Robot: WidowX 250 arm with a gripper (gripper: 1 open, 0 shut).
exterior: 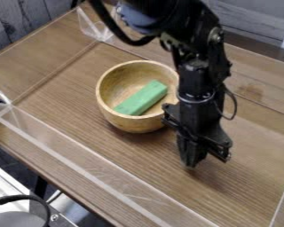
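A round wooden bowl [114, 76] sits on the wooden table [74, 151], left of the arm, with a green block [141, 98] lying inside it. My black gripper [190, 152] points down over the bare table just to the bowl's lower right. How far its fingers are open, and whether anything is between them, is hard to tell.
Clear plastic panels run along the table's left side. A dark round object with a cable [11, 218] is at the lower left, off the table's edge. The table right of the gripper is clear.
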